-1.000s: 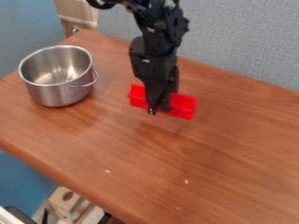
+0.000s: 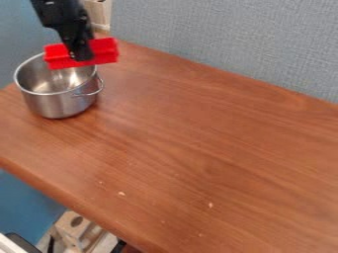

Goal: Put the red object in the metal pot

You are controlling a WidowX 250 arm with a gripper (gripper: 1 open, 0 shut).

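The red object (image 2: pixel 101 50), a block-like bar, is held up over the far rim of the metal pot, sticking out to both sides of my black gripper. My gripper (image 2: pixel 82 55) is shut on it near its middle, pointing downward. Below stands the shiny metal pot (image 2: pixel 55 102) at the table's left side, its wire handle on the right. The bar covers part of the pot's far rim, and as far as I can see the pot's inside is empty.
The wooden table (image 2: pixel 199 138) is bare across its middle and right. A grey textured wall (image 2: pixel 251 40) runs behind it. Wooden and white parts (image 2: pixel 82 233) lie beyond the table's lower left edge.
My gripper has carried the red object up and to the left, from the table's middle to above the pot. The pot has shifted slightly to the left.
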